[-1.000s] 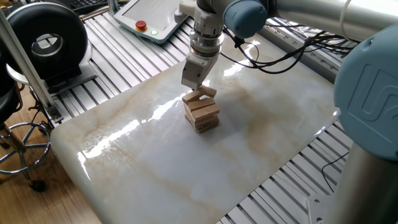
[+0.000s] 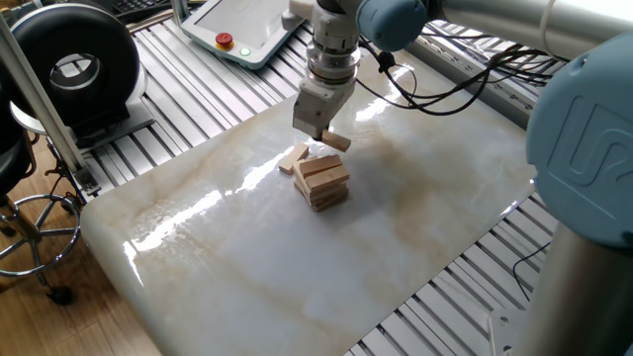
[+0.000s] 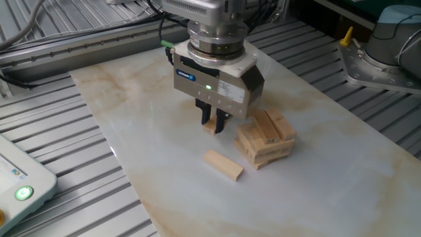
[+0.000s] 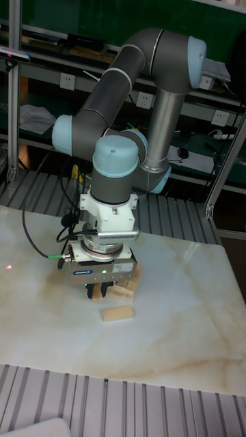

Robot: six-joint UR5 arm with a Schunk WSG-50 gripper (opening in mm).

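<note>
My gripper (image 3: 213, 125) is shut on a light wooden block (image 2: 336, 141), its black fingers (image 3: 220, 121) on either side; the block hangs above the table and much of it is hidden in exterior view 2. Next to the gripper stands a stack of wooden blocks (image 3: 264, 141), with two blocks lying side by side on its top layer. Its layers sit slightly askew. A single loose block (image 3: 222, 164) lies flat on the table, apart from the stack; exterior view 3 shows this loose block (image 4: 117, 313) in front of the gripper.
The glossy marbled tabletop (image 2: 247, 267) is bare around the blocks. A teach pendant (image 2: 247, 28) with a red button rests on the slatted metal bench behind it. Black cables (image 2: 460, 89) loop beside the arm.
One second ago the loose block leaned at the stack's upper edge by the gripper; now it lies on the table. My gripper has shifted slightly right and up with its block.
</note>
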